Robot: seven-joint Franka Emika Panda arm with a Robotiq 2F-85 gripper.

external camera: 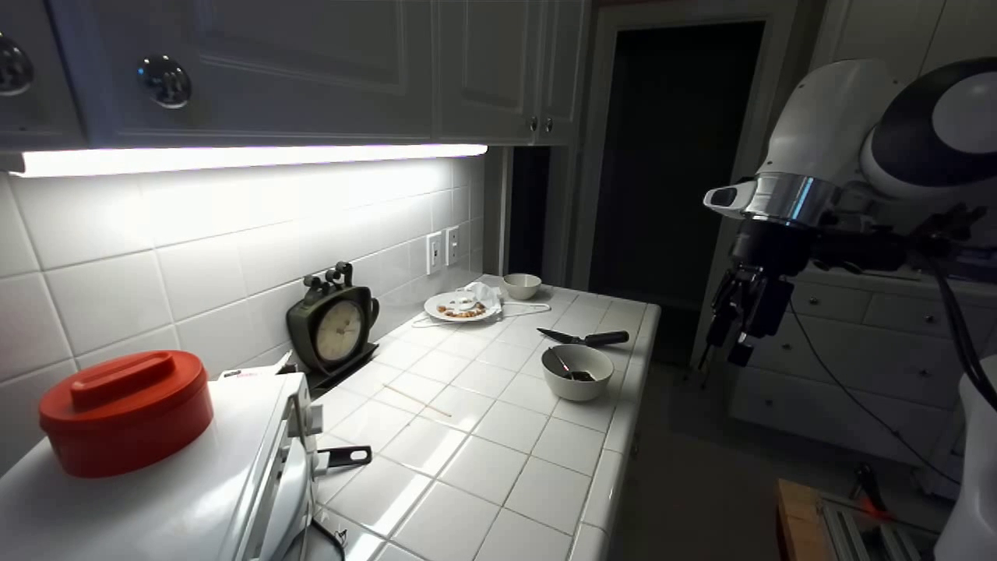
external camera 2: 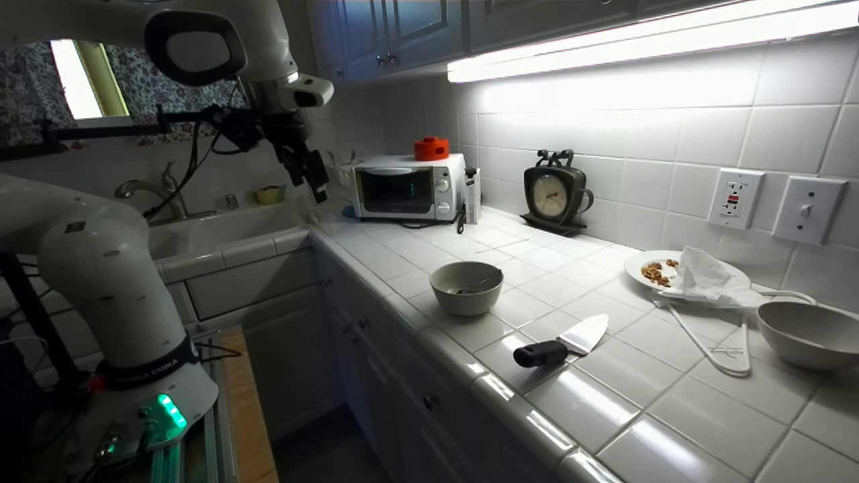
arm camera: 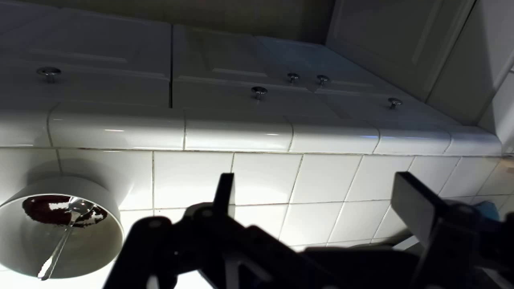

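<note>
My gripper is open, its two fingers wide apart and only white tile visible between them. In exterior view 1 the gripper [external camera: 729, 351] hangs in the air to the right of the counter's edge, higher than the bowls. A pale bowl [external camera 2: 465, 291] stands on the counter, apart from my gripper. The wrist view shows this bowl [arm camera: 96, 245] at lower left, with a metal spoon [arm camera: 60, 248] leaning inside and dark red stuff at its bottom. Beside the bowl lies a black-handled cake server [external camera 2: 564, 342].
At the back, a plate [external camera 2: 644, 278] holds brown bits and crumpled white wrapping, near a second bowl [external camera 2: 813, 334]. A clock [external camera 2: 556, 193] stands against the wall. The toaster oven [external camera 2: 402, 189] carries a red lidded container [external camera 2: 431, 149]. Much of the front tile counter [external camera: 523, 495] is bare.
</note>
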